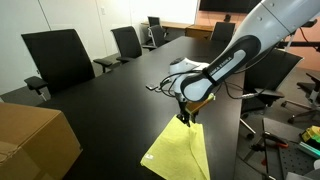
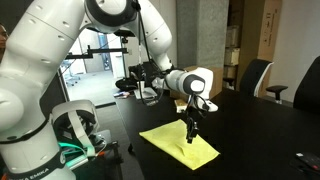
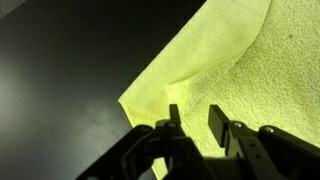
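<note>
A yellow towel point(image 1: 172, 155) lies spread on the dark table, a fold or crease running along part of it. In the wrist view the towel point(image 3: 205, 60) fills the right side, and one corner points left onto bare table. My gripper is over the towel near that corner, its two fingers apart with only towel visible behind the gap. In exterior view 2 the gripper point(image 2: 190, 137) points down at the towel point(image 2: 170, 141), close above or touching it; I cannot tell which.
A cardboard box point(image 1: 35, 140) stands at the table's left end. Several black office chairs point(image 1: 57, 52) surround the table. Bare table point(image 1: 100, 105) lies between the box and the towel. A small dark object point(image 2: 306, 160) rests on the table at the right.
</note>
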